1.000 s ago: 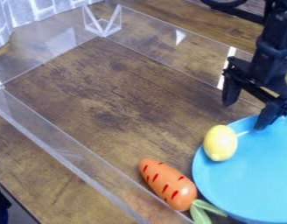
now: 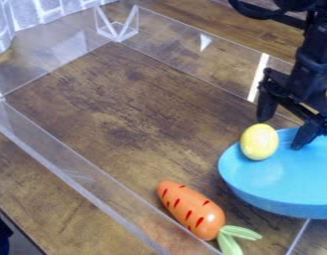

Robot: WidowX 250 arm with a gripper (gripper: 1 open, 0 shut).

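My black gripper [image 2: 283,118] stands open over the back of a blue plate [image 2: 293,184] at the right. A yellow lemon-like toy [image 2: 259,141] rests on the plate's left part, just below and left of the gripper's lower fingers. An orange toy carrot [image 2: 187,207] with red stripes and pale green leaves lies on the wooden floor in front of the plate, at lower middle.
Clear plastic walls [image 2: 73,169] border the wooden area on the left and back. The middle and upper left of the wooden floor [image 2: 120,110] are bare. A whitish cloth sits in the top left corner.
The plate and the yellow toy have shifted toward the back, the toy also slightly rightward, closer to the gripper. The gripper has moved only slightly; the carrot stays put.
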